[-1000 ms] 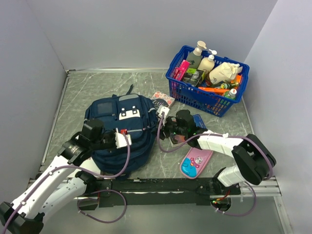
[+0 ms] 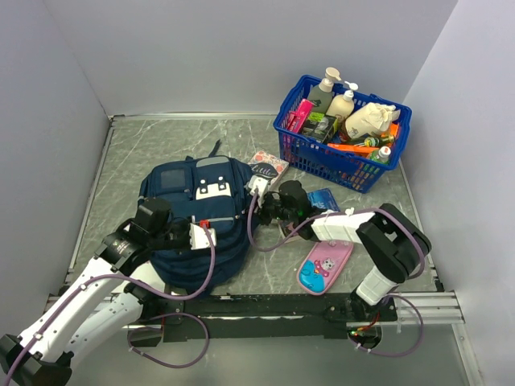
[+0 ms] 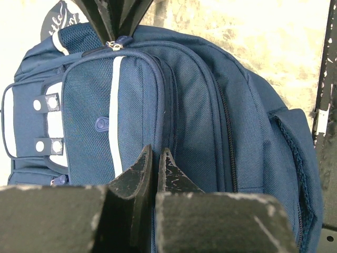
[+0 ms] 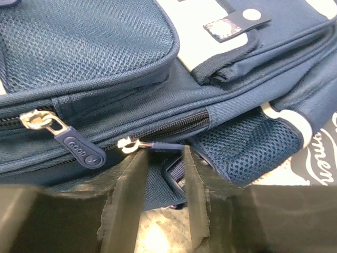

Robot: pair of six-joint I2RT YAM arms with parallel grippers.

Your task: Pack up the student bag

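Note:
The navy backpack [image 2: 211, 261] lies front side up at the left of the table. In the left wrist view, my left gripper is shut on the edge of the backpack's front pocket [image 3: 134, 100]. On the bag's right side, my right gripper [image 2: 256, 211] reaches the zipper. Its fingers [image 4: 126, 200] stand part open in the right wrist view, with a small zipper pull [image 4: 167, 146] lying across the gap between the tips. A second zipper pull [image 4: 80, 149], with a blue tab, hangs to the left of them. The inside of the bag is hidden.
A blue basket [image 2: 322, 159] full of bottles and packets stands at the back right. A book [image 2: 268, 165] lies beside the bag's upper right. A pink pencil case [image 2: 325, 265] and a blue item [image 2: 323, 199] lie near the right arm. The back left table is clear.
My right gripper has moved left, from beside the bag to the zipper at its edge. The left arm and the backpack look nearly unchanged.

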